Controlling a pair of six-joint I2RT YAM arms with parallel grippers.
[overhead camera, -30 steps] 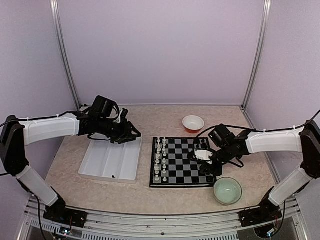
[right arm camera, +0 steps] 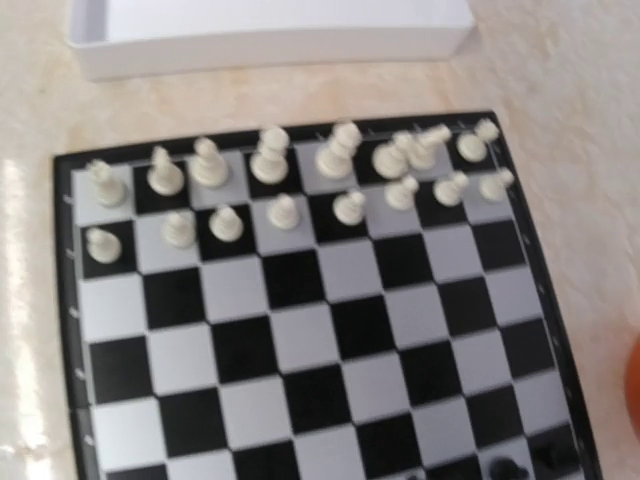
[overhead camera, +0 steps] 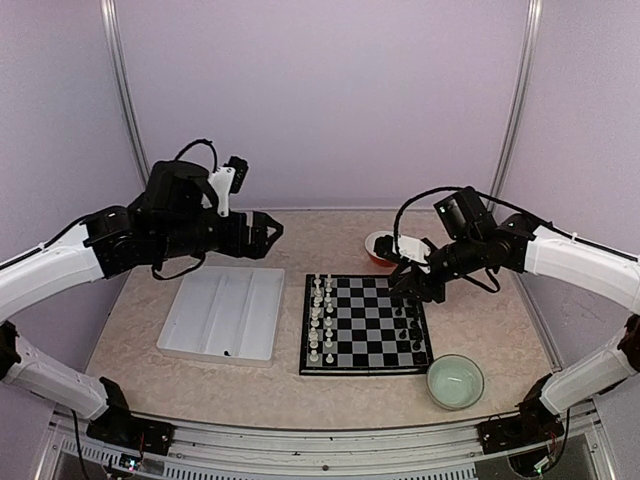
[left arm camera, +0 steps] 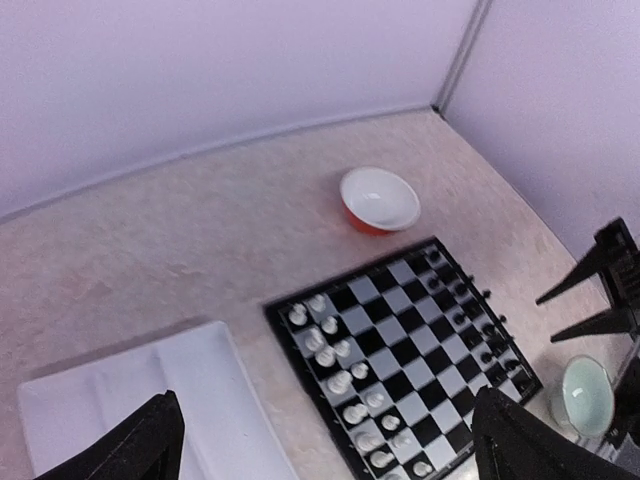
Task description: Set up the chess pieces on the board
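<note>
The checkered board [overhead camera: 358, 320] lies mid-table. Upright white pieces [right arm camera: 270, 160] line two rows along its side facing the tray. Black pieces [left arm camera: 487, 335] stand along the opposite side, partly hidden from above by my right gripper [overhead camera: 412, 292]. That gripper is raised over the board's right side; in the left wrist view its two fingers [left arm camera: 585, 270] are spread with nothing between them. My left gripper [overhead camera: 268, 234] hangs above the tray's back end. It is open and empty, its fingers [left arm camera: 140, 440] wide apart at the bottom of the left wrist view.
A white divided tray [overhead camera: 182, 343] stands left of the board, a small dark spot [overhead camera: 227, 353] near its front edge. A green bowl [overhead camera: 455, 382] sits by the board's front right corner, a red-and-white bowl [overhead camera: 375, 243] behind the board. The back left table is clear.
Both arms have risen and look larger from above. My right gripper has lifted off the front right of the board and shifted towards its back. The bowls and tray have not moved.
</note>
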